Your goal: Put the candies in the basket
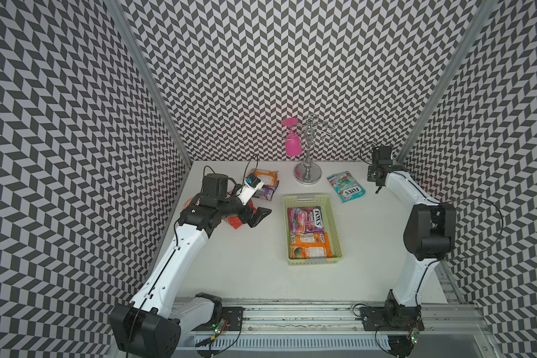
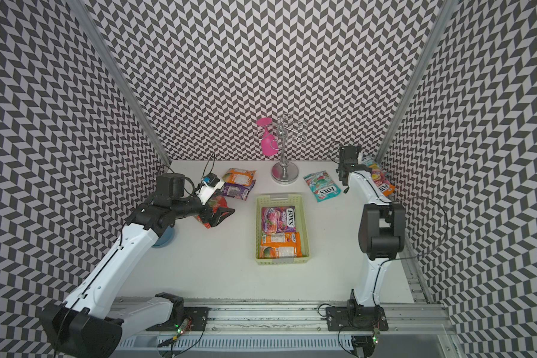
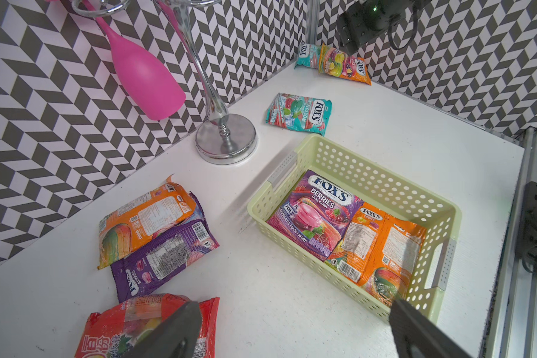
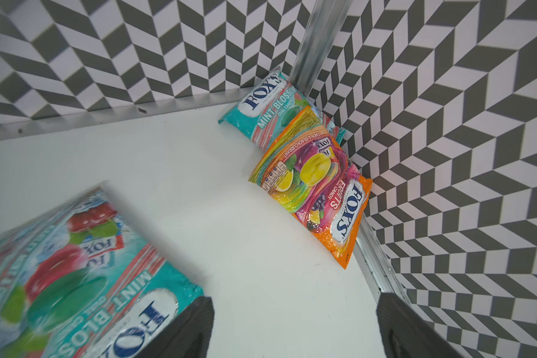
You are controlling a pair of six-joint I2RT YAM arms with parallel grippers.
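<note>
The pale green basket (image 1: 334, 232) holds purple (image 1: 305, 219) and orange (image 1: 309, 244) candy packs. My open left gripper (image 1: 257, 216) is above a red pack (image 3: 107, 325), with orange (image 3: 149, 217) and purple (image 3: 167, 259) packs farther back. My right gripper is open with nothing between its fingers, facing the back-right corner, where a fruit pack (image 4: 310, 185) overlaps a mint pack (image 4: 256, 110). Another mint pack (image 4: 77, 274) lies to its left, nearer.
A chrome stand (image 1: 307, 173) with a pink glass (image 1: 292, 143) stands at the back. A blue bowl (image 2: 161, 238) is on the left. The front and right-front table are clear.
</note>
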